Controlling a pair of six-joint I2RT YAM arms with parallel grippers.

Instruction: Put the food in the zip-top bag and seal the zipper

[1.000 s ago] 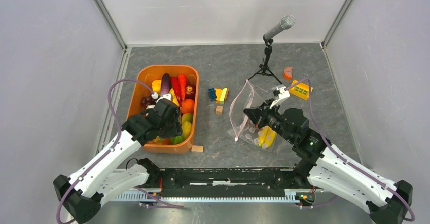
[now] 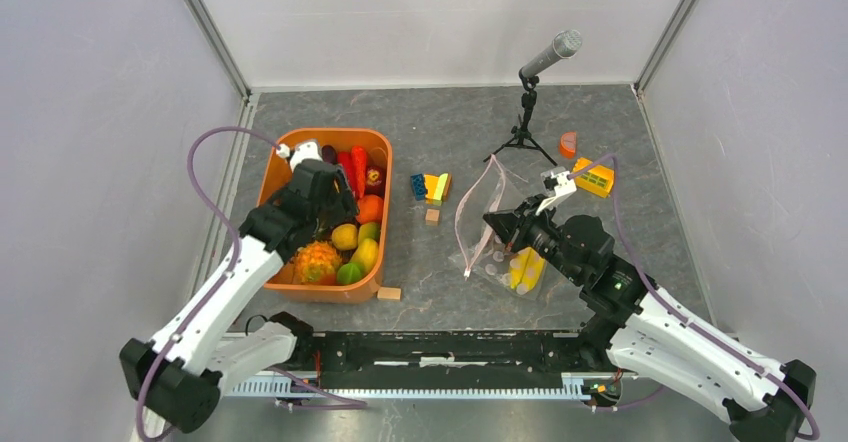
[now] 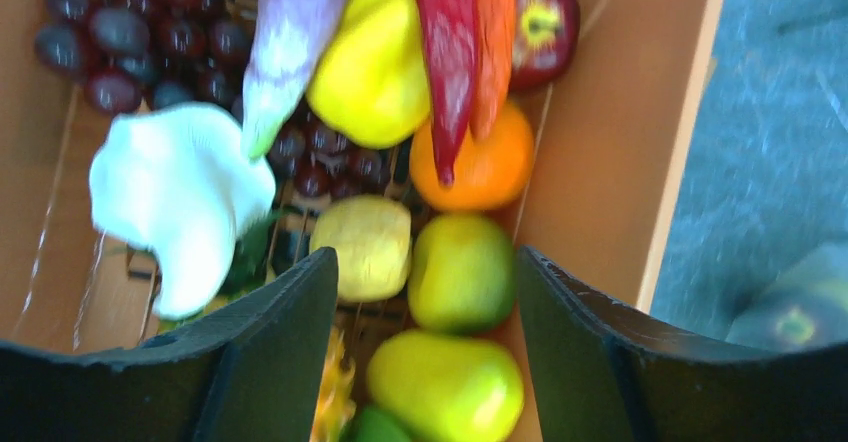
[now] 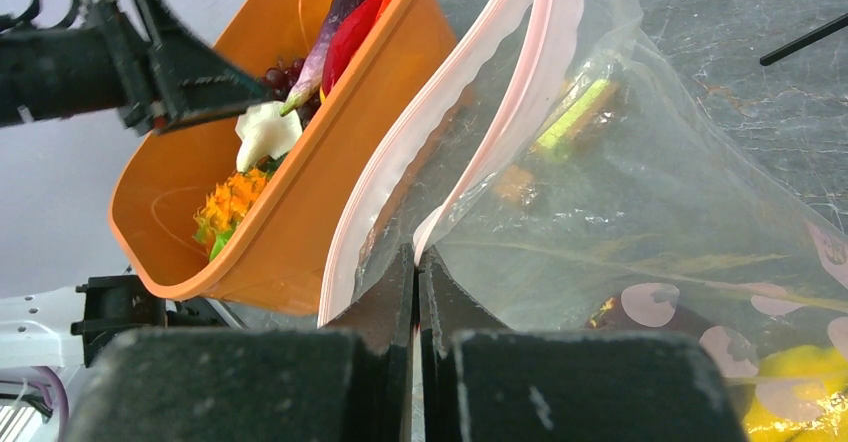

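Note:
An orange bin (image 2: 382, 262) holds toy food: grapes (image 3: 170, 37), eggplant (image 3: 300, 52), red chilli (image 3: 447, 82), white piece (image 3: 180, 202), pineapple (image 2: 315, 262) and several others. My left gripper (image 2: 335, 202) is open above them, blurred in its own view. My right gripper is shut on the pink-edged rim of the clear zip bag (image 2: 470, 242), whose mouth stands partly open. Yellow food (image 4: 800, 392) lies inside the bag.
Coloured blocks (image 2: 430, 187) and wooden blocks (image 2: 390, 293) lie beside the bin. A microphone on a tripod (image 2: 530, 112) and a yellow object (image 2: 593, 180) stand behind the bag.
My left gripper has moved toward the back of the bin and risen, uncovering the pineapple in the top view. The right arm looks almost unchanged.

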